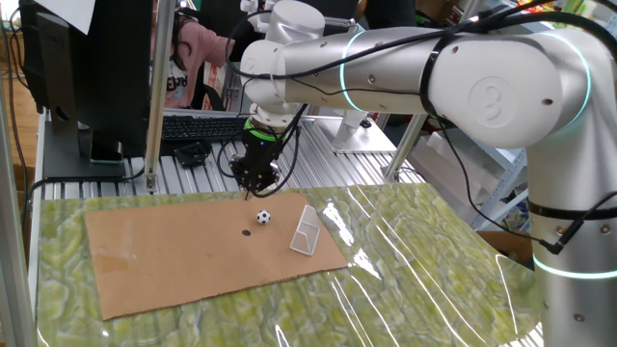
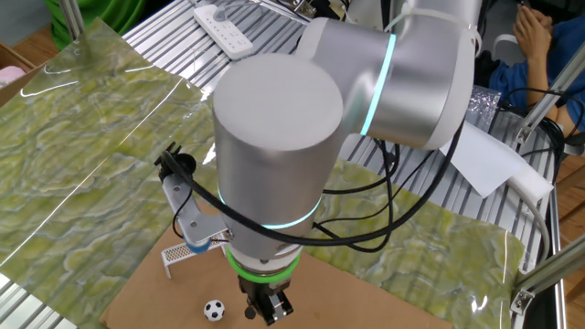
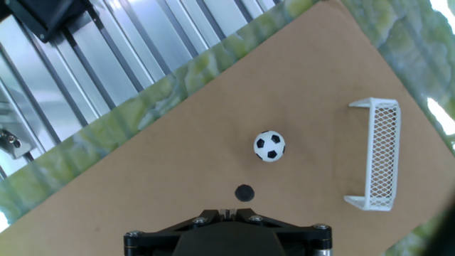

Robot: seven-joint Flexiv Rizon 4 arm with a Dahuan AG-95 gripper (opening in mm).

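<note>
A small black-and-white soccer ball (image 3: 269,146) rests on a brown cardboard sheet (image 3: 178,156). To its right in the wrist view stands a white toy goal (image 3: 382,155) with a mesh back. A black round spot (image 3: 244,193) marks the cardboard between the ball and my gripper. The gripper's fingers meet at the bottom middle of that view, shut with nothing seen between them. From the side, the gripper (image 1: 249,193) hangs above the cardboard's back edge, apart from the ball (image 1: 263,218). In exterior view 2 the ball (image 2: 214,311) lies left of the gripper.
The cardboard lies on a green marbled mat (image 1: 405,251). Behind it runs a ribbed metal table (image 1: 318,166) with a keyboard (image 1: 202,128) and a monitor (image 1: 106,87). A metal post (image 1: 159,106) stands at the back. The cardboard's left half is clear.
</note>
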